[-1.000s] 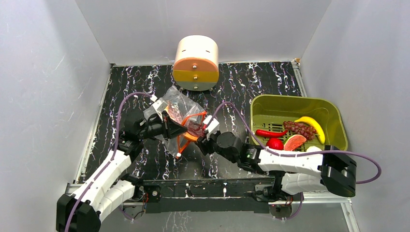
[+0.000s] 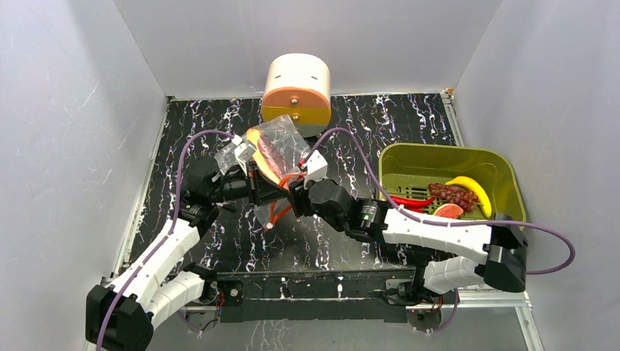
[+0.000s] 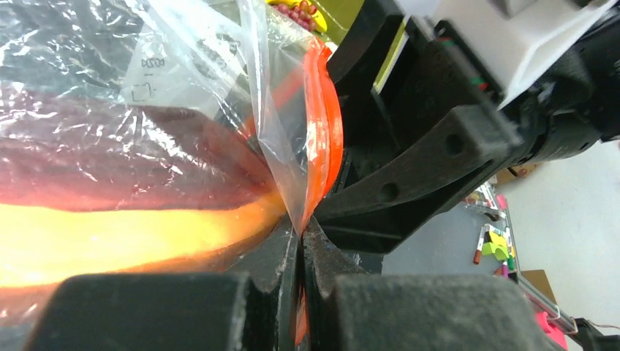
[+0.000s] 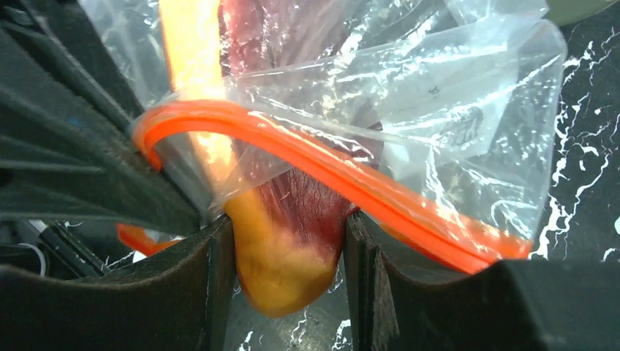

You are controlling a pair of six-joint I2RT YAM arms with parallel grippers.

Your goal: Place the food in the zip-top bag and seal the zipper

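A clear zip top bag [image 2: 286,135] with an orange zipper [image 4: 322,157] hangs between my two arms. Most of a long red and yellow food piece [image 2: 269,152], seemingly meat, lies inside it. In the left wrist view, the bag's edge below the orange strip runs into my left gripper, which is shut on it. The end of the food [image 4: 285,270] sticks out of the bag mouth, and my right gripper is shut on that end. The mouth gapes around the food.
At the right stands an olive green basket [image 2: 409,153] holding a banana [image 2: 474,191], grapes [image 2: 453,194], a red pepper [image 2: 411,202] and a watermelon slice [image 2: 448,211]. A rounded drawer box [image 2: 296,88] stands at the back, close behind the bag.
My right gripper has moved left toward the bag mouth, and the food has slid farther into the bag, toward the back. The left arm has barely moved.
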